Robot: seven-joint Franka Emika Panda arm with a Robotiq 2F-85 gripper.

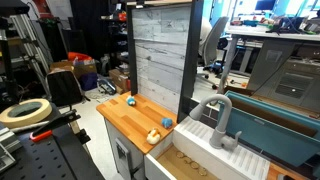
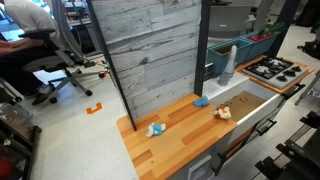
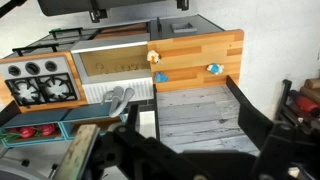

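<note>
My gripper is open in the wrist view, its dark fingers spread wide over the scene with nothing between them. Beyond it lies a wooden counter [image 3: 190, 48], well away from the fingers. Three small items rest on that counter: a yellowish-white one [image 3: 153, 56] at the edge, a blue one [image 3: 161, 77] close to it, and a blue-and-white one [image 3: 215, 68] farther along. Exterior view 2 shows the same yellowish-white item [image 2: 222, 113], blue item [image 2: 201, 102] and blue-and-white item [image 2: 155, 130]. They are too small to identify surely.
A white sink adjoins the counter. A grey faucet [image 1: 222, 120] rises beside it, and a stove top [image 2: 275, 70] lies farther along. Behind the counter stands a grey plank wall [image 2: 165, 70] in a black frame. Much of the wooden surface is bare.
</note>
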